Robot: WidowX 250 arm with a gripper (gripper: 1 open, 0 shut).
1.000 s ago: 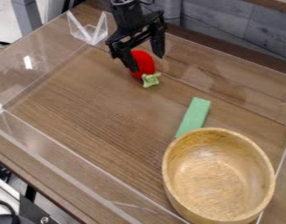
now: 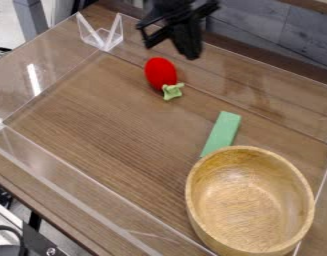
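Note:
My black gripper (image 2: 173, 35) hangs high at the back, above and behind a red strawberry-like object (image 2: 159, 72) with a green top (image 2: 173, 91), which lies on the wooden table (image 2: 92, 135). The fingers look empty; how far apart they stand is hard to make out in the camera view.
A wooden bowl (image 2: 249, 200) fills the front right, with a green block (image 2: 221, 134) just behind it. A clear plastic object (image 2: 102, 30) stands at the back left. A wall runs along the back right. The table's middle and left are clear.
My gripper has risen up and back, away from the red object, which now lies uncovered and looks little moved.

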